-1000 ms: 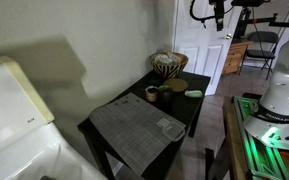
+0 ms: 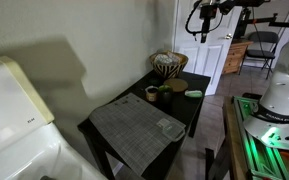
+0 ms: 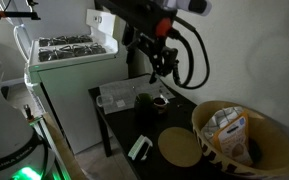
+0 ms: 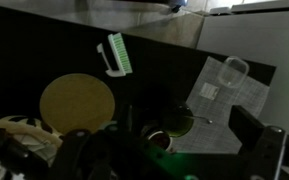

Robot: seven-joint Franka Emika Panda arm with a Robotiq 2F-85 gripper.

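High above the black table, my gripper (image 2: 206, 32) is open and empty, clear of everything below. In the wrist view its dark fingers (image 4: 251, 132) frame a dark pot (image 4: 174, 122) with a spoon-like handle and a small cup (image 4: 159, 139). A white brush with green bristles (image 4: 117, 54) lies near one table edge. Beside it is a round brown mat (image 4: 77, 103). A grey mat (image 4: 224, 105) covers the other end, with a clear plastic container (image 4: 233, 71) at its edge. Low light leaves the pot's contents unclear.
A wicker basket (image 3: 256, 170) holding a packaged item (image 3: 230, 138) stands at the table's end by the wall. A white stove (image 3: 69, 55) is at the opposite end. Bare black tabletop (image 3: 119, 137) shows around the brush.
My gripper has shifted slightly left and lower in exterior view 1, and more of it shows. The objects on the table have not moved.
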